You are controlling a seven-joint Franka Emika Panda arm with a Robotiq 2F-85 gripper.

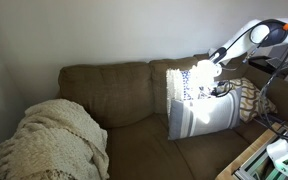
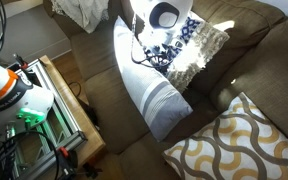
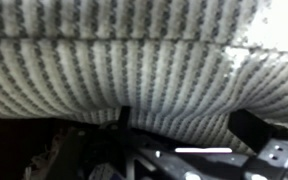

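A white pillow with grey stripes leans against the sofa back, and its ribbed weave fills most of the wrist view. My gripper is open at this fabric, its two black fingers spread apart along the lower part of the view. In exterior view 2 the striped pillow stands beside a cream textured pillow, with the arm's white wrist over their tops. The fingertips are hard to make out in the exterior views. Whether fabric lies between the fingers is unclear.
A patterned pillow with yellow and grey waves rests at one end of the brown sofa. A cream knitted blanket covers the opposite end. The middle seat is clear. The robot's base stands on a wooden-edged table.
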